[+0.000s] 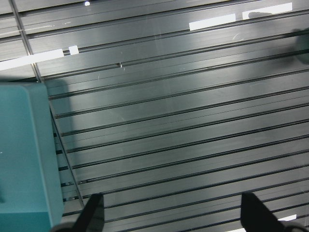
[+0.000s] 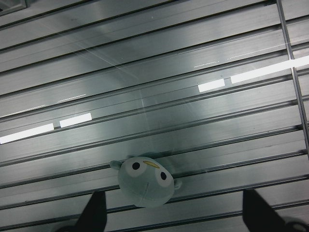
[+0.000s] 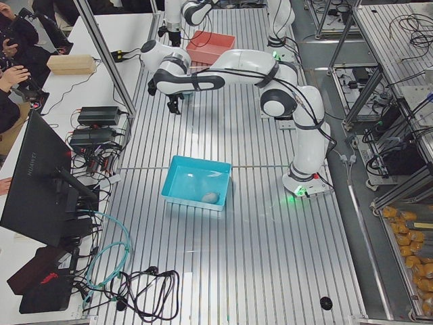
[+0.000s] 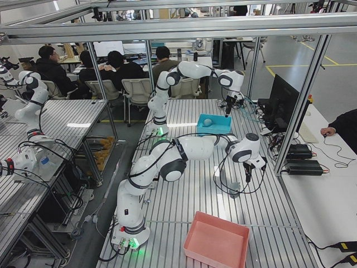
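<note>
A pale plush toy with a face (image 2: pixel 146 181) lies on the slatted table below my right gripper (image 4: pixel 251 170), whose fingers are wide apart at the bottom of the right wrist view with nothing between them. My left gripper (image 3: pixel 174 108) hangs over bare table beside the blue bin (image 1: pixel 39 154), also open and empty in its wrist view. The blue bin (image 3: pixel 177 198) holds a pale round object (image 3: pixel 210 197).
A red bin (image 4: pixel 215 251) stands on the table beside the right arm. Cables (image 3: pixel 149 291), a monitor (image 3: pixel 40 183) and black boxes line one side. Much of the slatted table (image 3: pixel 243 250) is clear.
</note>
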